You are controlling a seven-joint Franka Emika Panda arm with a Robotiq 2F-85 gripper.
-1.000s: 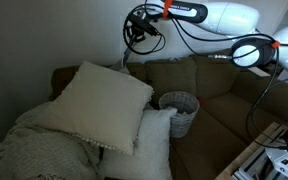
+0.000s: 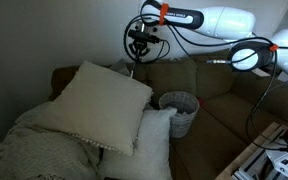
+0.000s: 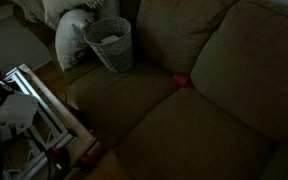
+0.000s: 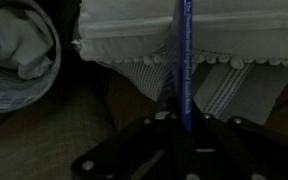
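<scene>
My gripper (image 2: pixel 137 55) hangs above the back of the sofa, in front of the wall. In the wrist view my gripper is shut on a long, thin blue object (image 4: pixel 186 55) that reaches away from the fingers. The same thin object (image 2: pixel 133 69) shows faintly below the gripper in exterior view 1. What it is cannot be made out. A woven basket (image 2: pixel 180 112) with pale cloth (image 4: pixel 16 42) inside stands on the sofa, lower and to the right of the gripper in exterior view 1.
A large cream cushion (image 2: pixel 101 103) leans at the left, with a white fringed pillow (image 2: pixel 144 148) before it and a knitted blanket (image 2: pixel 39 150) beside them. The brown sofa seat (image 3: pixel 189 140) is mostly free. A small red thing (image 3: pixel 182 80) lies at the seat's back.
The gripper has come down slightly in exterior view 1, and the thin object below it has shifted a little to the right. The basket and cushions stay where they were.
</scene>
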